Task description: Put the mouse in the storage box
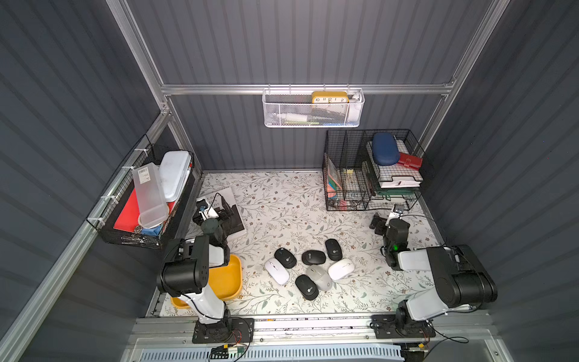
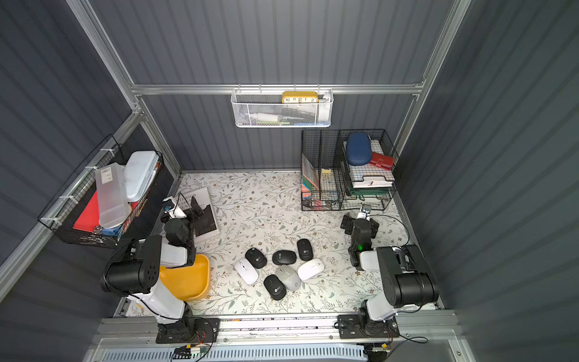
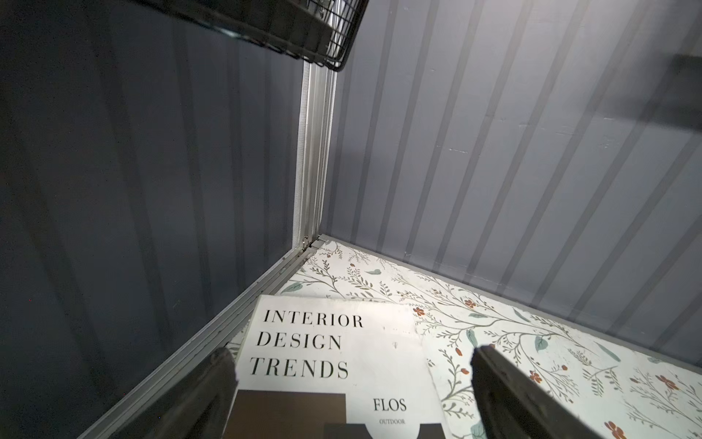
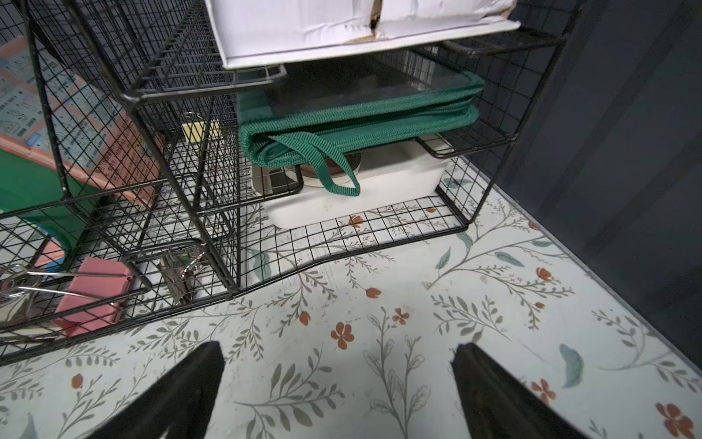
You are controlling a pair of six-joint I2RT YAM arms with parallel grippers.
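Several mice lie loose on the lower middle of the table, among them a white mouse (image 1: 276, 271), a grey mouse (image 1: 319, 277) and a black mouse (image 1: 306, 287). A yellow box (image 1: 225, 277) sits at the front left, partly hidden under the left arm. My left gripper is open above a magazine (image 3: 329, 329), left of and behind the mice, holding nothing. My right gripper is open over bare table in front of the wire organiser (image 4: 365, 252), right of the mice, holding nothing.
A black basket (image 2: 96, 238) with boxes hangs on the left wall. A white mesh basket (image 2: 281, 120) with a clock hangs on the back wall. The wire organiser holds folders and cases at the back right. The middle of the table behind the mice is clear.
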